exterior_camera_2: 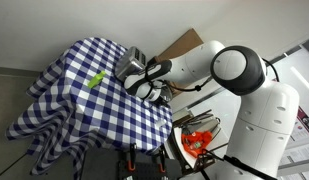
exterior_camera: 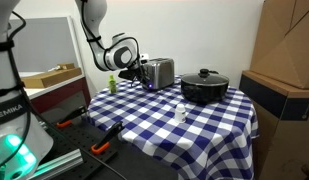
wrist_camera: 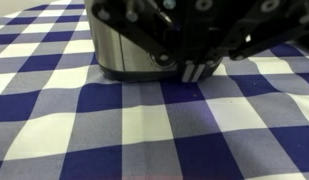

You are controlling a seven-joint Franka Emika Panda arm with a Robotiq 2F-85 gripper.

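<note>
A silver toaster (exterior_camera: 160, 71) stands at the back of the checked tablecloth. My gripper (exterior_camera: 147, 84) is low at its near left side, close to the cloth. In the wrist view, the toaster's shiny metal side (wrist_camera: 144, 58) fills the upper middle, just beyond the gripper. The two fingertips lie side by side, shut, and nothing shows between them. Whether they touch the toaster I cannot tell. Seen from exterior view 2, the arm reaches in from the right and partly covers the toaster (exterior_camera_2: 128, 62).
A black lidded pot (exterior_camera: 204, 88) stands right of the toaster. A white cup (exterior_camera: 180, 114) is nearer the front, and a green bottle (exterior_camera: 111, 84) stands to the left. The checked cloth (exterior_camera: 144, 112) is clear at the front right. A brown box (exterior_camera: 279, 95) is at the right.
</note>
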